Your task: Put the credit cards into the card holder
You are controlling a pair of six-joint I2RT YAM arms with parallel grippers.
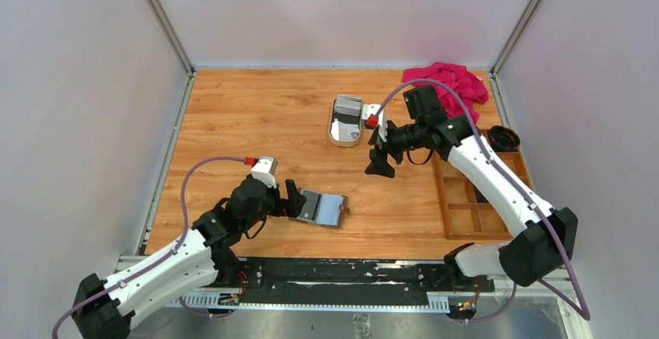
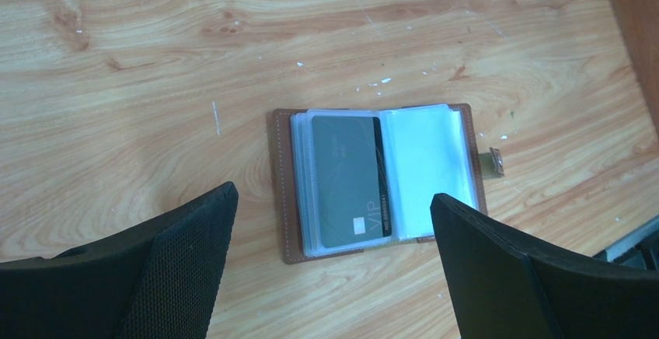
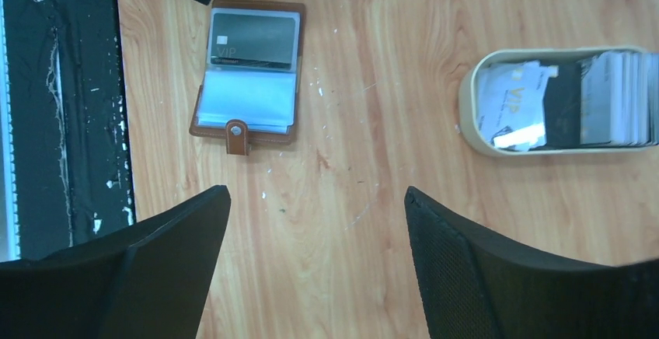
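Note:
The brown leather card holder (image 1: 329, 210) lies open on the table, a dark VIP card (image 2: 346, 176) in its left side and a light blue sleeve (image 2: 427, 164) on the right. A cream tray (image 3: 472, 102) of cards, with a white VIP card (image 3: 509, 106) and a stack at one end, stands further back. My left gripper is open over the holder, nothing between its fingers. My right gripper hangs open and empty above the table, right of the holder and forward of the tray in the top view.
A wooden compartment box (image 1: 458, 222) with a black coil (image 1: 503, 138) is at the right. A pink cloth (image 1: 447, 82) lies at the back right. The back left of the table is clear.

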